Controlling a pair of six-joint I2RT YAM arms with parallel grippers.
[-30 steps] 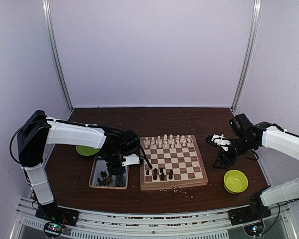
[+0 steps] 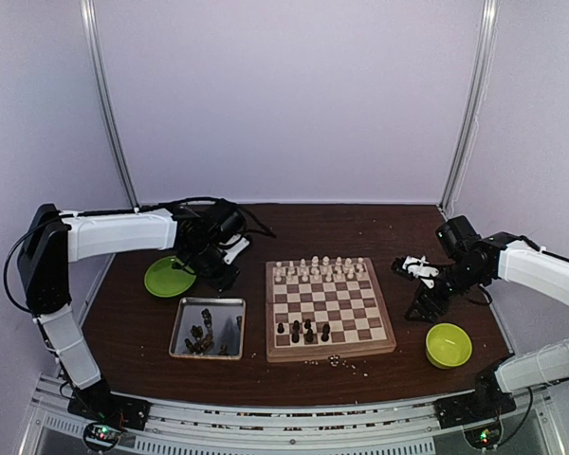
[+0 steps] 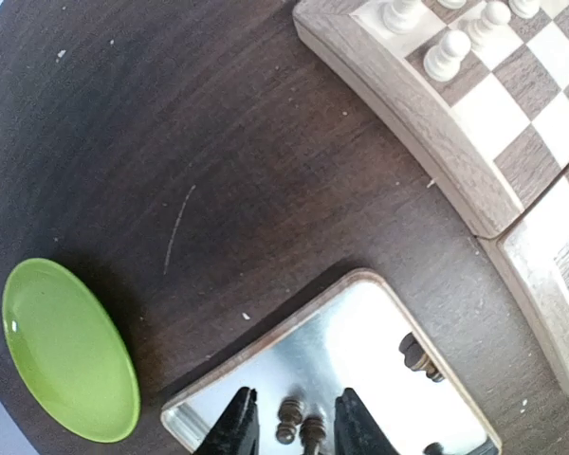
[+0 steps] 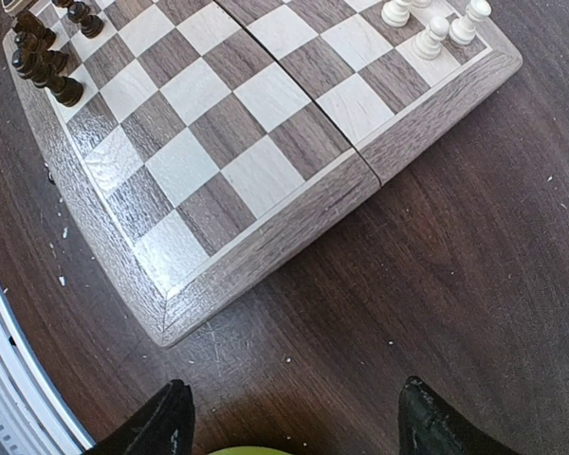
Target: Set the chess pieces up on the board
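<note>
The chess board (image 2: 330, 308) has white pieces along its far side and several black pieces at the near left. A metal tray (image 2: 180, 346) left of it holds dark pieces (image 3: 289, 417). My left gripper is raised behind the tray, its fingers apart, with pieces visible below between them and none clearly held. My right gripper hangs right of the board, open, with nothing between its fingers.
A green plate (image 2: 169, 277) stands behind the tray. A yellow-green bowl (image 2: 448, 345) sits at the near right. The back of the table is clear.
My left arm has risen and moved back and left, away from the tray, uncovering more of it and the plate. The right arm looks unmoved.
</note>
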